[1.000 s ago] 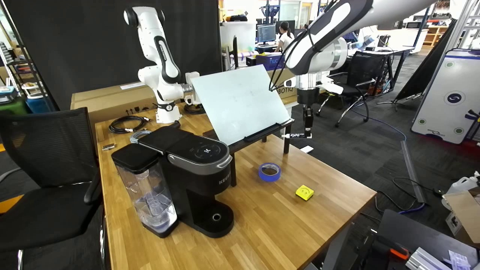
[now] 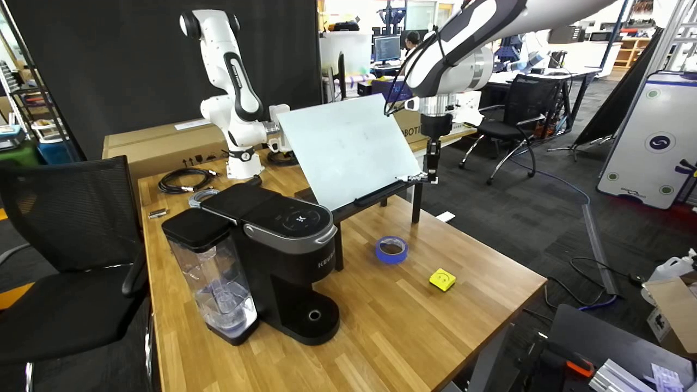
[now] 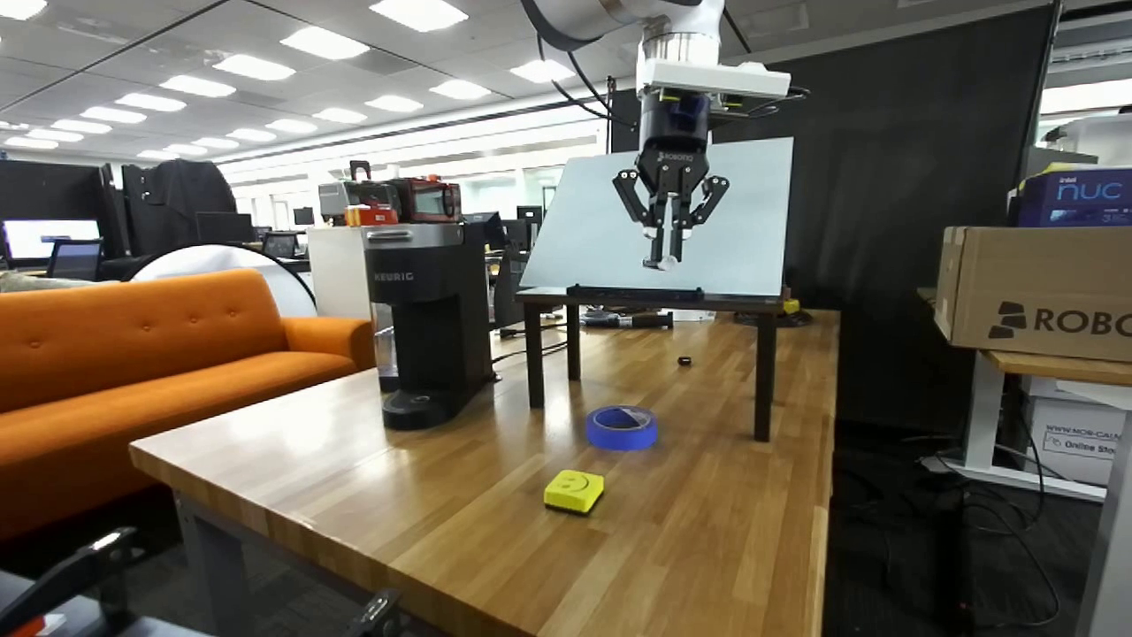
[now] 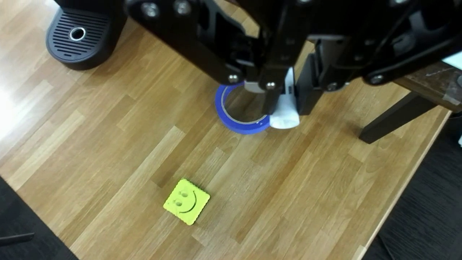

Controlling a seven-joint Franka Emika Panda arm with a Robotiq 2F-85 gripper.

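Note:
A whiteboard leans on a dark stand above the table. In front of the board, my gripper points down, shut on a marker. The marker lies crosswise between the fingers, its white rounded end showing in the wrist view. From the side, the marker is roughly level and reaches toward the board's lower right edge. Whether its tip touches the board I cannot tell. The black ledge along the board's bottom sits just below the gripper and looks empty.
On the table lie a blue tape roll and a yellow smiley-faced eraser. A black coffee machine stands to the left of the stand. The table's front part is clear around the eraser.
My gripper has risen and shifted left toward the board in exterior view 1, carrying the marker from below the board's lower corner to about its height. The table objects have not moved.

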